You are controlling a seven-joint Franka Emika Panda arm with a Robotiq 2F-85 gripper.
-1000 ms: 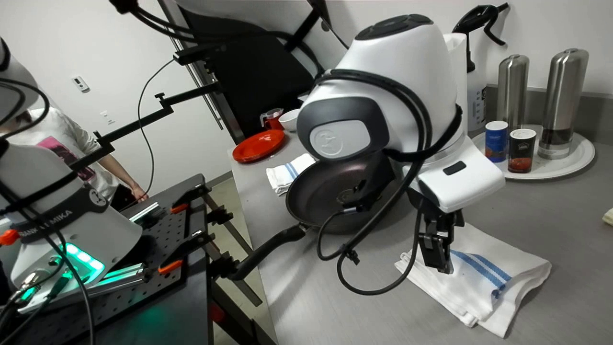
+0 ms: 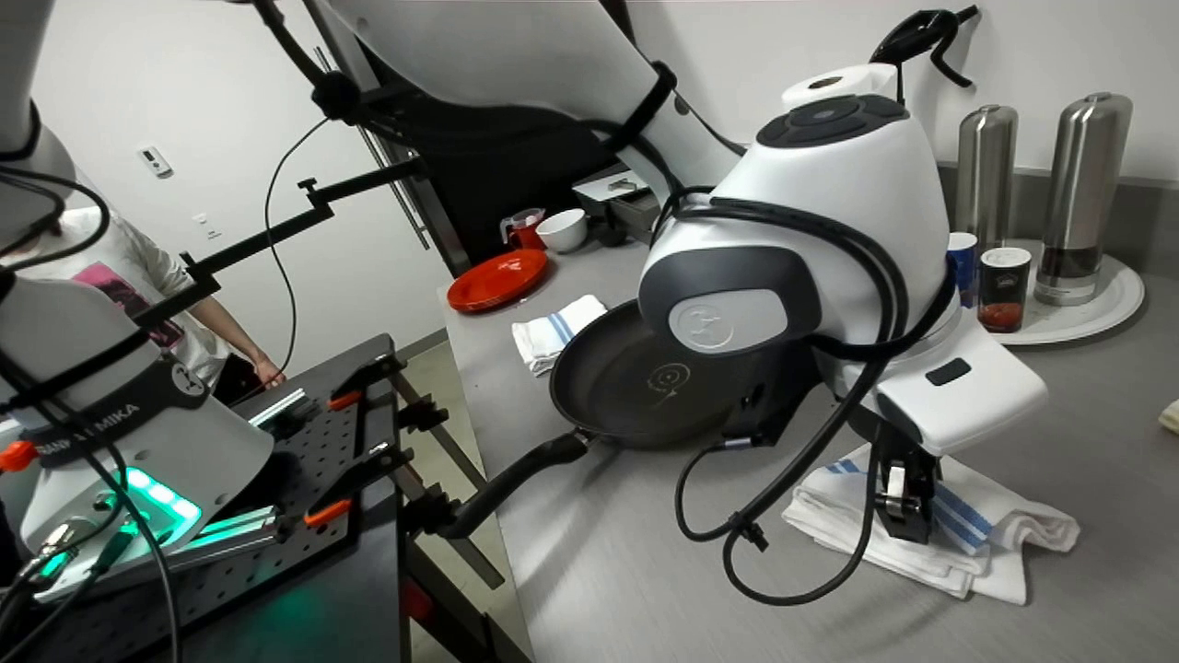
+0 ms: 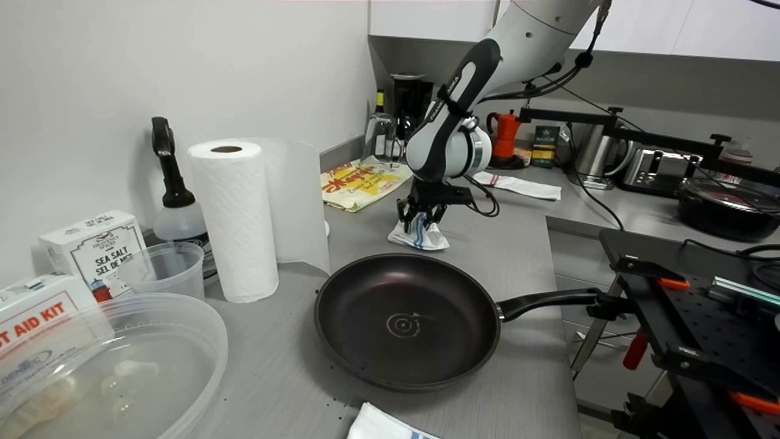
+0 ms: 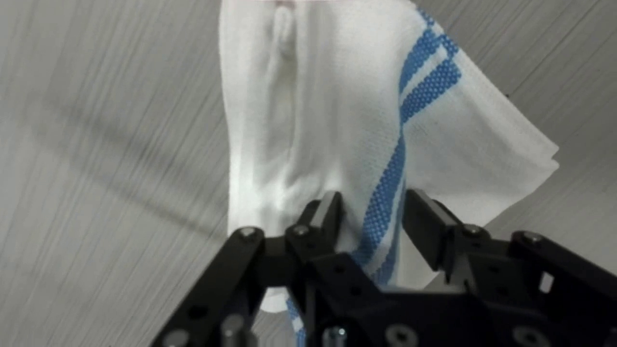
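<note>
A white towel with blue stripes [image 4: 347, 98] lies rumpled on the grey counter. My gripper is down at it, its fingers standing apart with a raised, striped fold of the cloth between them. In the wrist view one finger [image 4: 329, 215] is left of the fold and the other lies along its right side; whether both press on the cloth is unclear. Exterior view 1 has the gripper [image 2: 908, 510] low over the towel [image 2: 995, 530], near the middle of it. From exterior view 2 the same towel [image 3: 431, 238] shows under the gripper [image 3: 421, 216].
A black frying pan [image 3: 409, 322] sits on the counter, handle past the edge. A paper towel roll [image 3: 234, 219] stands by the wall. Another striped towel [image 2: 558, 331] lies beyond the pan. Shakers and tall mills [image 2: 1089, 199] occupy a white plate [image 2: 1116, 304]. Counter right of the towel is clear.
My arm has moved right and slightly lower in exterior view 1. The towel, flatter before, is now bunched up around the gripper, its striped part raised.
</note>
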